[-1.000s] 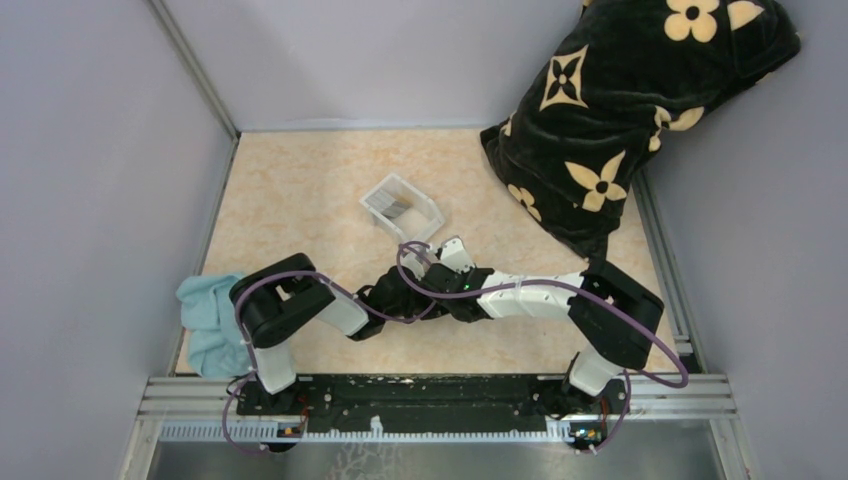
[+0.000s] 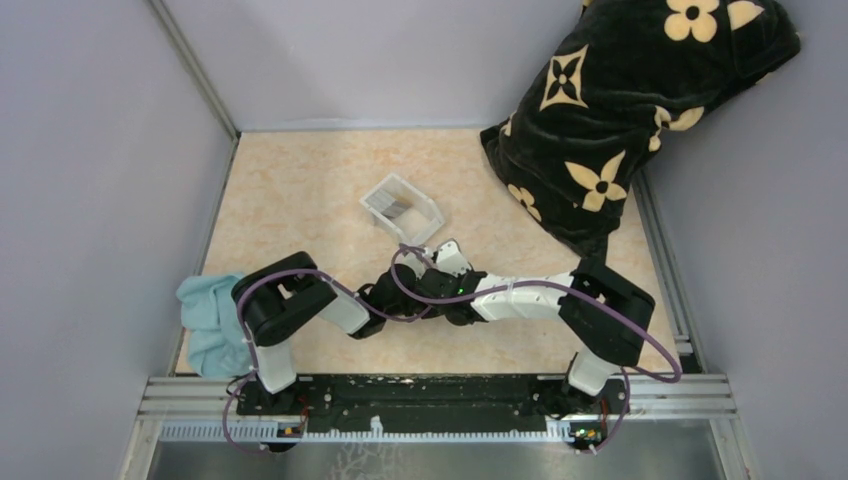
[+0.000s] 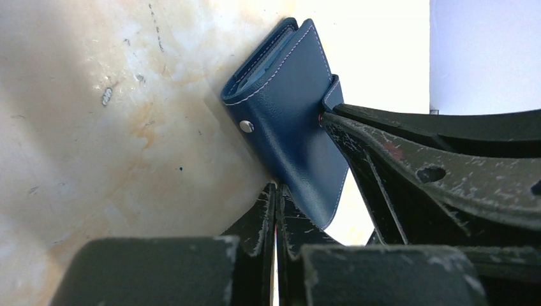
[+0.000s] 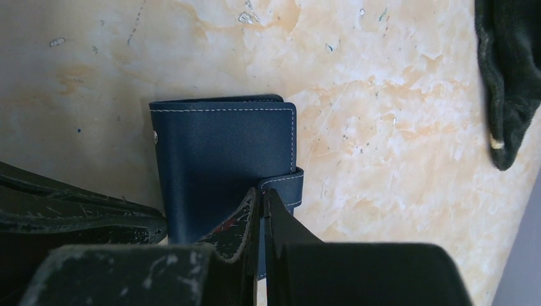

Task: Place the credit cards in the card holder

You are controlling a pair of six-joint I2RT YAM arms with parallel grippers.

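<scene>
The dark blue card holder lies folded on the table, with white stitching, a metal snap by its spine and a strap on the opposite edge. My right gripper is shut with its tips at the strap's end; whether the strap's edge is between them cannot be told. At the spine side, my left gripper is shut, with nothing showing between its fingers. In the top view both arms cover the holder. No credit card can be made out for certain.
Behind the grippers stands a white open box with a greyish piece inside. A black patterned cushion fills the back right, and a light blue cloth lies at the left. Bare table stretches at the back left.
My right arm has shifted slightly left in the last second. The left arm and the white box look unmoved.
</scene>
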